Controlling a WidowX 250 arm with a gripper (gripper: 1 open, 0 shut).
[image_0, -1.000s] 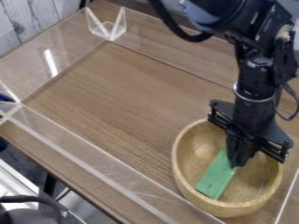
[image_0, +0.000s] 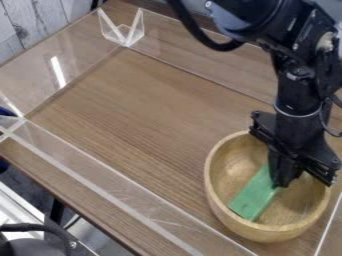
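Note:
A wooden bowl (image_0: 227, 165) sits at the lower right of the table. In it lies a green flat object (image_0: 251, 200), tilted along the bowl's floor. My black gripper (image_0: 278, 172) reaches down into the bowl at the upper end of the green object. Its fingertips are partly hidden, and I cannot tell whether anything is between them.
The wooden table (image_0: 134, 120) is bare to the left and behind the bowl. Clear plastic edging runs along its sides, with a clear bracket (image_0: 120, 30) at the back left. Dark equipment (image_0: 34, 240) stands at the lower left.
The gripper and bowl have shifted slightly to the right in view over the last second, the green object along with them.

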